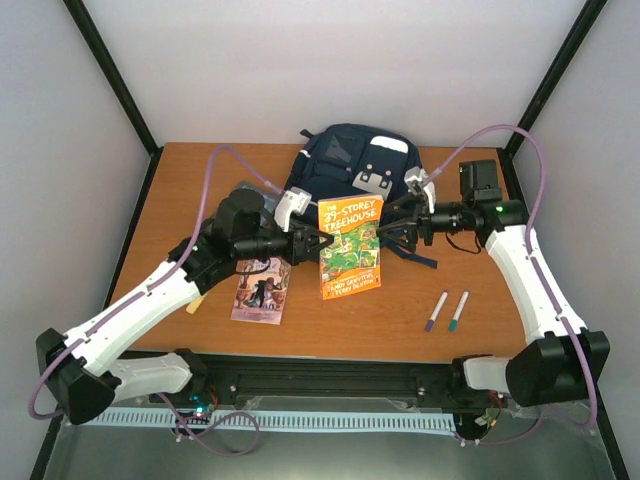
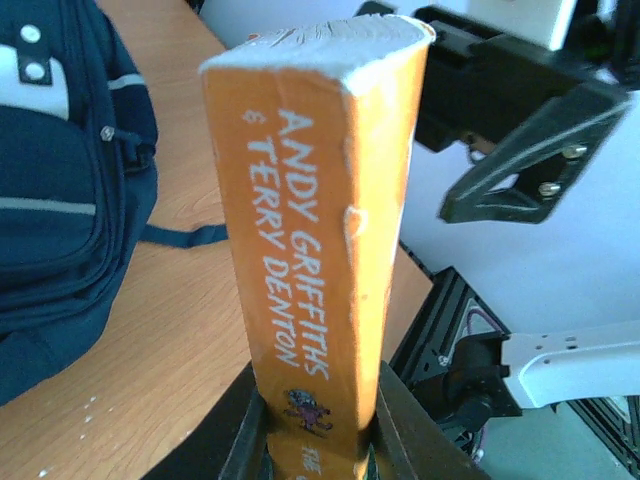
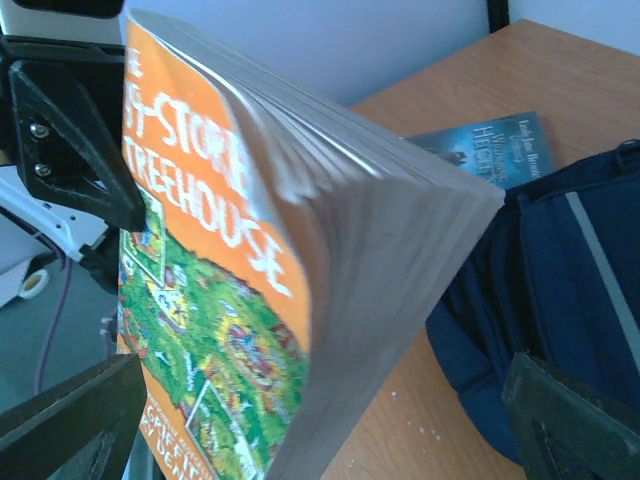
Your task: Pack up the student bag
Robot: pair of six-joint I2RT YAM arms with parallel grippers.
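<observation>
An orange Treehouse book (image 1: 350,245) hangs above the middle of the table, its spine side held by my left gripper, which is shut on it. In the right wrist view the page edges (image 3: 375,225) face my right gripper. Its fingers (image 3: 75,425) stand wide apart, with the book reaching in between them; I see no grip on it. The dark blue backpack (image 1: 345,155) lies at the back of the table. A pink book (image 1: 258,300) lies near the left front, and a dark book (image 3: 495,150) lies behind it, mostly covered by my left arm from above.
Two markers, one purple-tipped (image 1: 436,311) and one teal-tipped (image 1: 458,311), lie at the right front. A yellow item (image 1: 194,304) shows partly beneath my left arm. The table's front middle (image 1: 350,325) is bare.
</observation>
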